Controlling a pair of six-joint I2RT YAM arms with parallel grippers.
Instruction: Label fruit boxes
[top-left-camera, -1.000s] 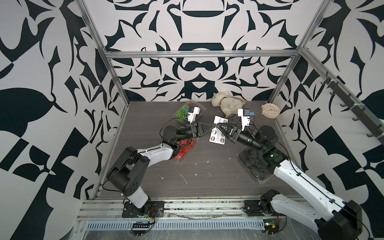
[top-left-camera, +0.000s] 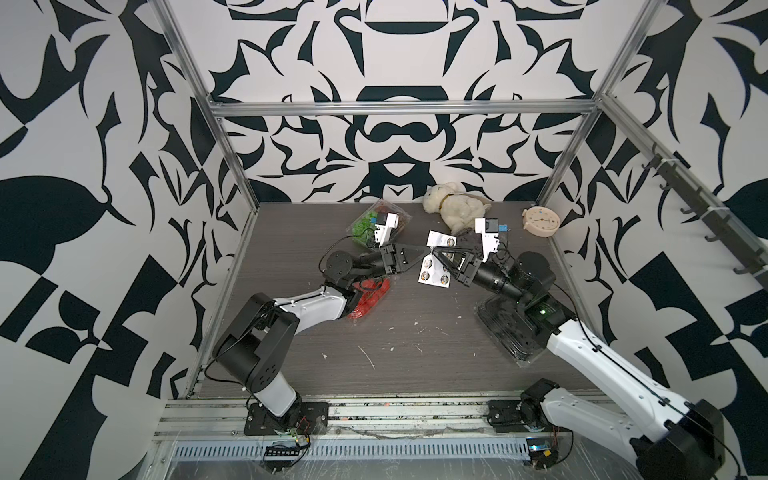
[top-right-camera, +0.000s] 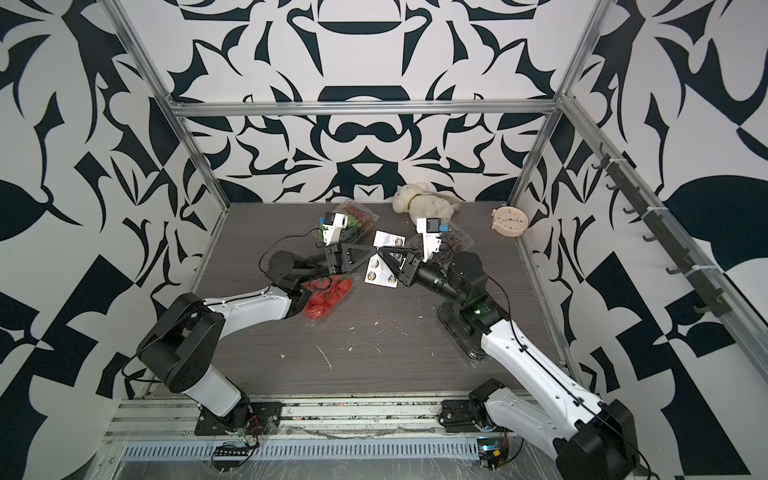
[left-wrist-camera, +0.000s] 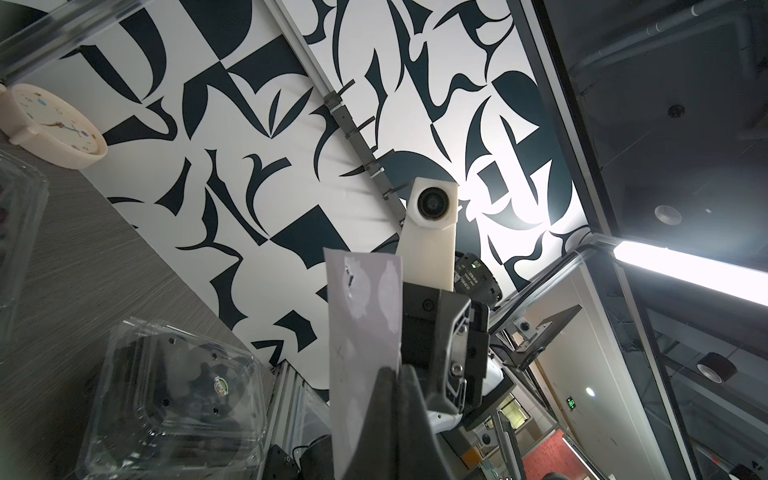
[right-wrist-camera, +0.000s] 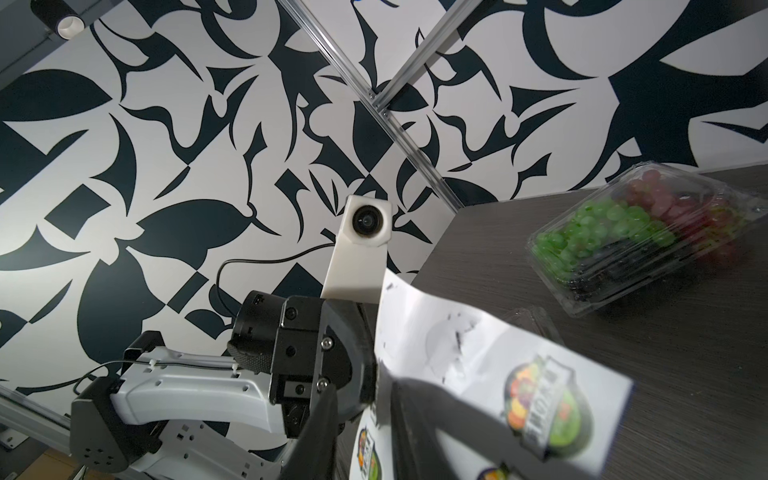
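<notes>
A white sheet of round fruit stickers (top-left-camera: 436, 273) hangs upright mid-table, its printed side with coloured logos (right-wrist-camera: 548, 404) facing the right wrist camera. My left gripper (top-left-camera: 427, 250) is shut, with the sheet's edge (left-wrist-camera: 364, 344) at its fingertips. Coming from the other side, my right gripper has its fingers part open right at the sheet; whether a sticker touches them cannot be told. A clear box of green and red grapes stands at the back left. Beneath the left arm lies a box of red fruit (top-left-camera: 369, 299).
A clear box with dark contents (top-left-camera: 508, 329) sits under the right arm, and another clear box (top-right-camera: 454, 237) lies behind it. A white plush toy (top-left-camera: 456, 206) and a round clock (top-left-camera: 541, 221) stand at the back. The front middle is bare.
Both arms stay nearly still, and the sheet keeps its place. The right gripper shifts only slightly at the sheet, and its fingers seem to move a little.
</notes>
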